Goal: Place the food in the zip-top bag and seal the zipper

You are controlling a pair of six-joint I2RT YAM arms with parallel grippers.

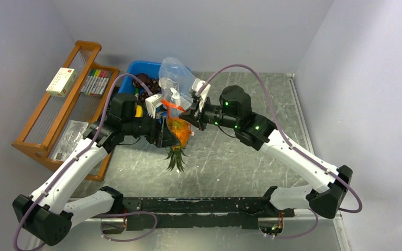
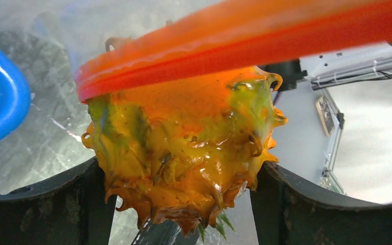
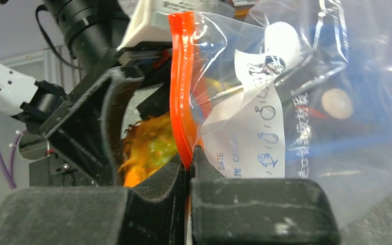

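An orange toy pineapple [image 1: 178,129] with green leaves is held off the table by my left gripper, whose fingers press on both sides of it. Across its far end in the left wrist view runs the orange zipper rim [image 2: 194,61] of the clear zip top bag [image 1: 174,70]. That end appears to be at the bag's mouth; how deep it sits is hidden. My right gripper is shut on the bag's orange zipper edge [image 3: 180,92], and the bag hangs from it, with its printed label [image 3: 250,122] in view.
Behind the bag stands a blue bin [image 1: 143,68] of toy food, partly covered by the bag and left arm. On the left is a wooden rack [image 1: 78,99] with markers and a small box [image 1: 62,82]. The table's right half [image 1: 272,104] is clear.
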